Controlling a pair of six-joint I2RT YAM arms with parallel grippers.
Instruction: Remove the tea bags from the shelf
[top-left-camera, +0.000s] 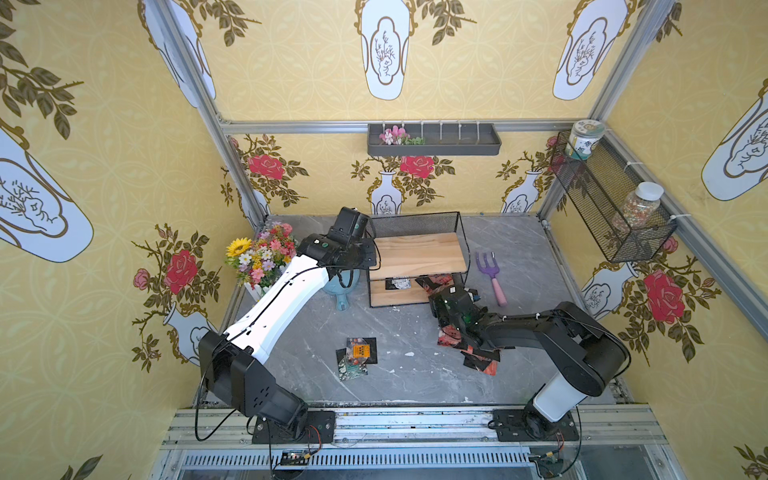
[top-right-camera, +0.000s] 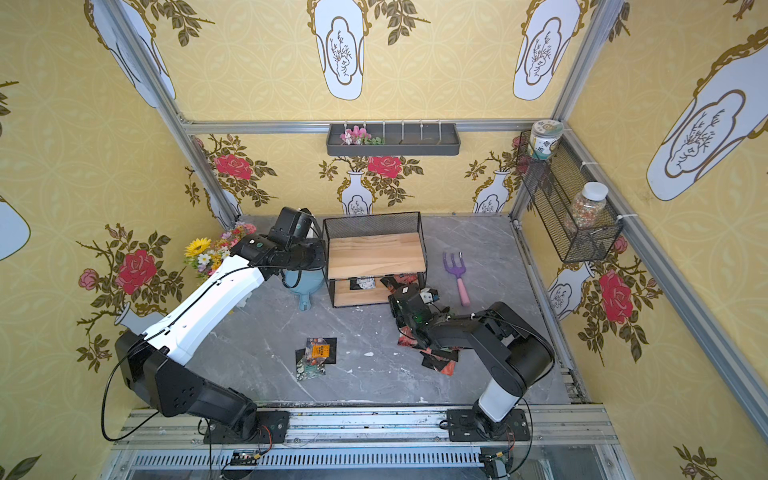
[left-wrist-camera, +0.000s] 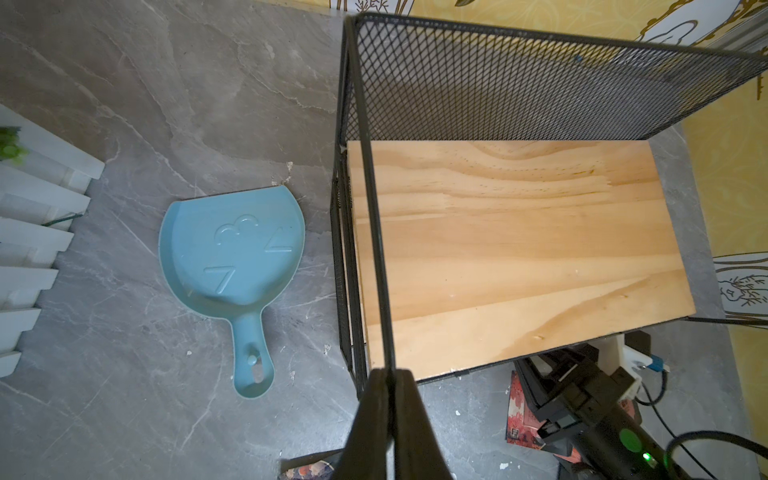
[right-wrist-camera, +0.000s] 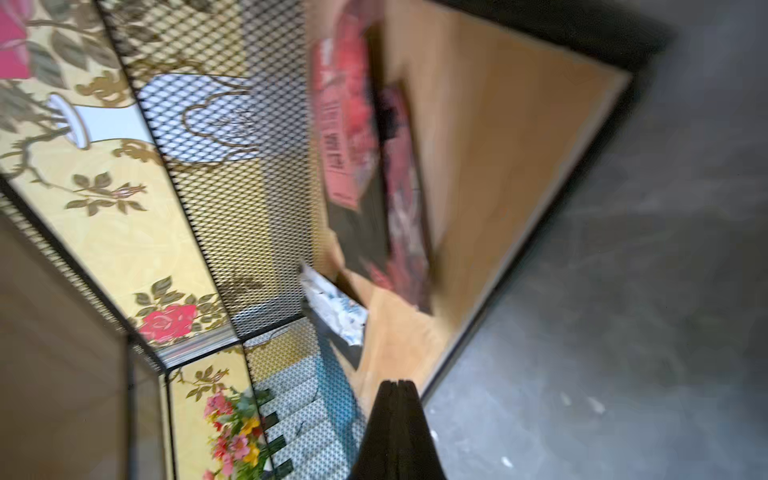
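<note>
The two-tier wire shelf (top-left-camera: 416, 249) has a bare upper board (left-wrist-camera: 516, 240). On its lower board lie red-and-black tea bags (right-wrist-camera: 344, 128) and a white-and-black one (right-wrist-camera: 336, 304). More tea bags lie on the table in two groups, front left (top-left-camera: 360, 352) and front right (top-left-camera: 480, 364). My left gripper is shut over the shelf's left edge, the thin frame wire between its fingers. My right gripper is shut at the lower tier's front right, facing the tea bags, nothing visible between its fingertips; its wrist view is blurred.
A blue dustpan (left-wrist-camera: 232, 248) lies left of the shelf beside a flower planter (top-left-camera: 260, 264). A purple fork (top-left-camera: 492, 276) lies to the right. A wire basket with jars (top-left-camera: 612, 200) hangs on the right wall. The table's front middle is fairly clear.
</note>
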